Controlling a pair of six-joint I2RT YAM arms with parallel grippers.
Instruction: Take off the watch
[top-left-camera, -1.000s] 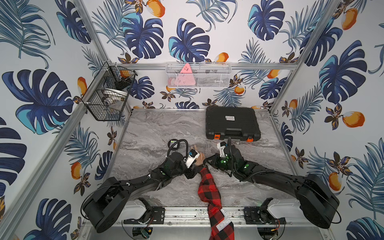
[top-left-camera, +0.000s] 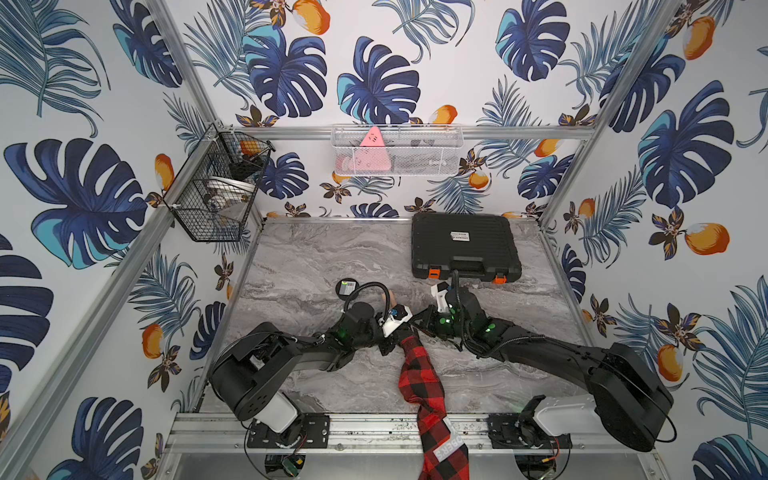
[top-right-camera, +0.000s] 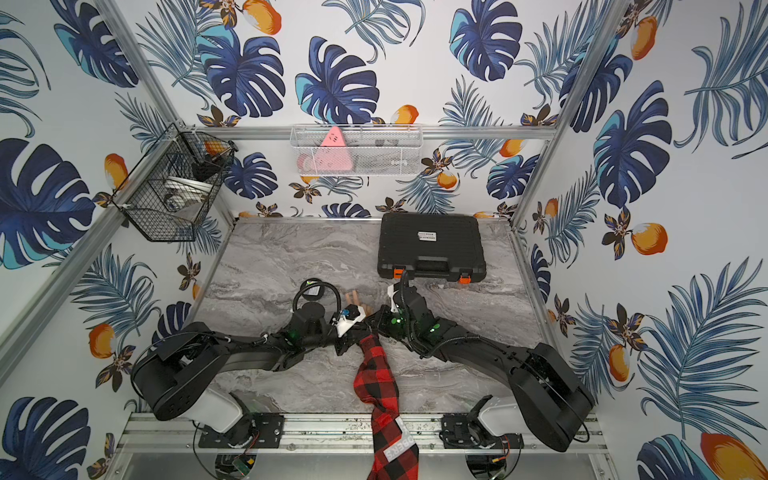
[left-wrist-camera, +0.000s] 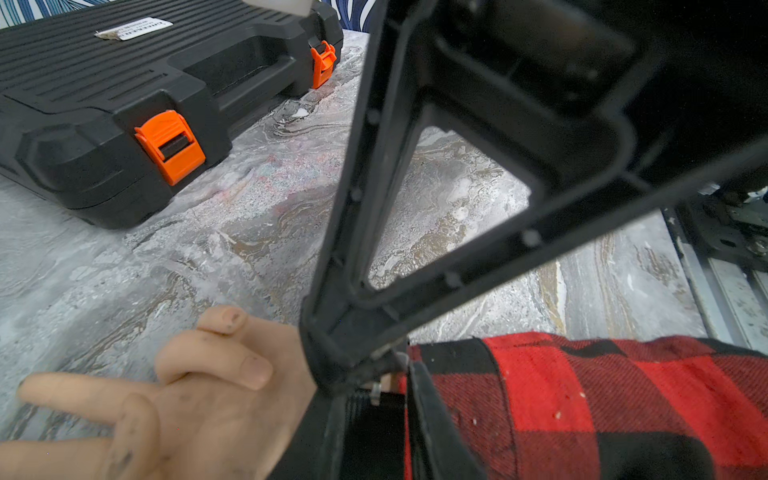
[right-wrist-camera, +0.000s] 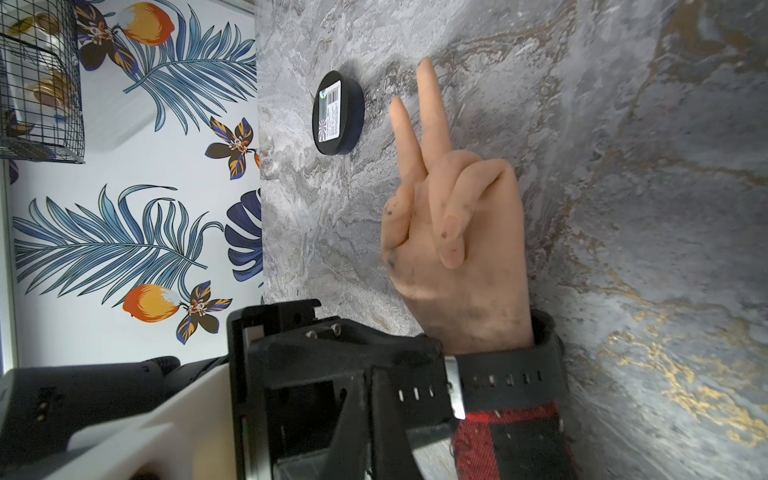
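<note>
A mannequin hand (right-wrist-camera: 472, 296) in a red plaid sleeve (left-wrist-camera: 584, 392) lies on the table, wearing a black watch strap (right-wrist-camera: 504, 376) with a metal keeper at the wrist. Both grippers meet over that wrist. My left gripper is at the strap, its fingers low in the left wrist view, partly behind the right gripper's frame; it appears shut on the strap. My right gripper is shut at the side of the wrist beside the strap; whether anything thin is between its fingertips is hidden.
A black case (top-left-camera: 465, 244) with orange latches lies at the back right of the table. A small round black item (right-wrist-camera: 338, 112) sits left of the hand. Wire baskets (top-left-camera: 220, 184) hang on the walls. The back left of the table is clear.
Over the last second my left arm has moved right and slightly up the view, onto the wrist. My right arm has shifted only slightly left.
</note>
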